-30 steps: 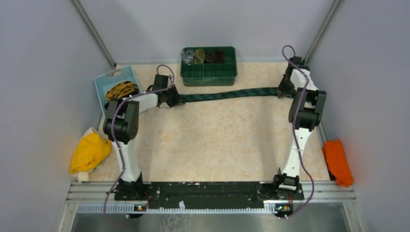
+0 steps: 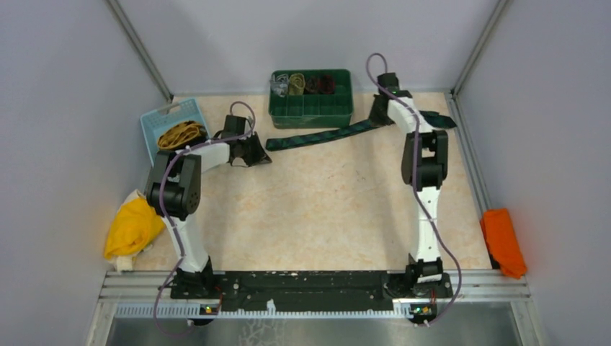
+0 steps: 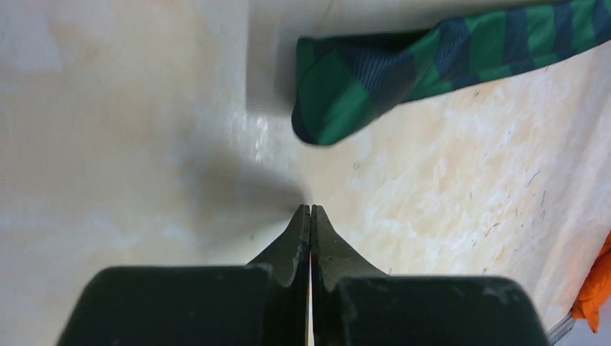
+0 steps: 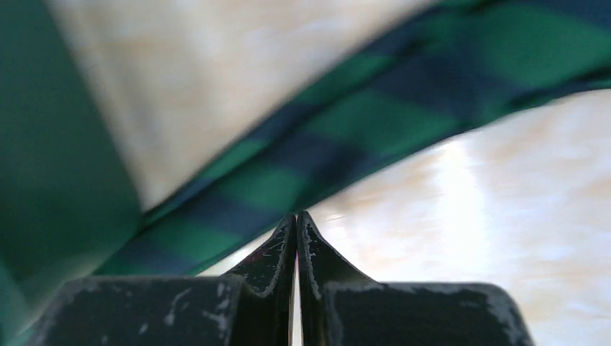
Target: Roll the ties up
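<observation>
A green and navy striped tie [image 2: 317,138] lies stretched across the back of the table, its folded left end [image 3: 339,94] near my left gripper. The left gripper is shut, apart from that end, with bare table between them. Over the right part of the tie stands my right gripper, its fingers shut just beside the tie's edge, nothing showing between them. In the top view the right arm hides part of the tie, and the wide end [image 2: 439,121] reaches out to its right.
A green divided box [image 2: 310,121] with several rolled ties stands behind the tie. At the left is a blue basket [image 2: 149,133] with a yellow-brown tie in it. Yellow cloth [image 2: 135,227] and orange cloth [image 2: 504,241] lie at the sides. The table's front is clear.
The right gripper has moved left along the tie, uncovering the wide end. My left gripper has drawn slightly away from the tie's left end. The tie's right part has shifted backward.
</observation>
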